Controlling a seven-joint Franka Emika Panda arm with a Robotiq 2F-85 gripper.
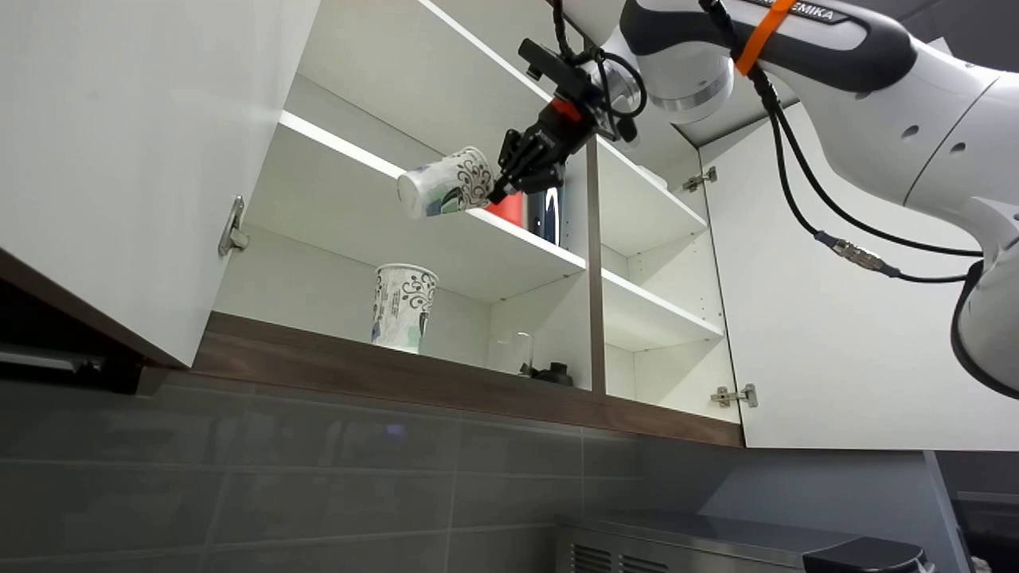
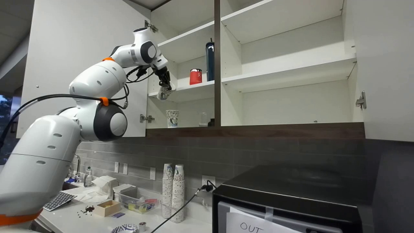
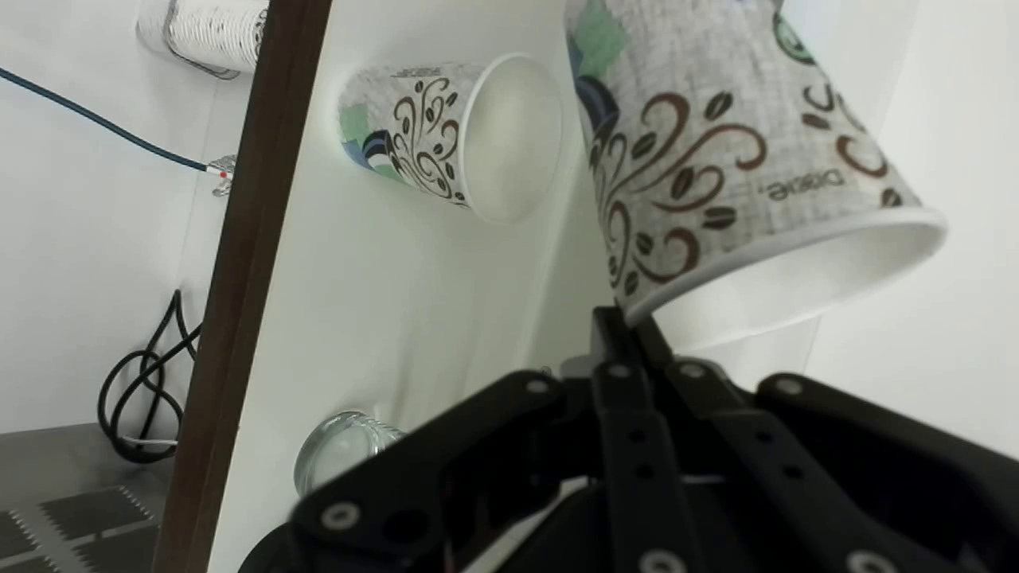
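Note:
Held at its rim, a patterned paper cup hangs tilted nearly on its side in front of the middle shelf. My gripper is shut on that thin rim, and the cup's mouth faces back toward the fingers. In the wrist view the held cup fills the upper right. A second paper cup of the same pattern stands upright on the cabinet floor below, apart from the held one. It also shows in exterior view 2, where this standing cup is under my gripper.
A red tumbler and a tall dark tumbler occupy the middle shelf. A clear glass stands on the cabinet floor. Both cabinet doors are open, and the neighbouring compartment's shelves look empty.

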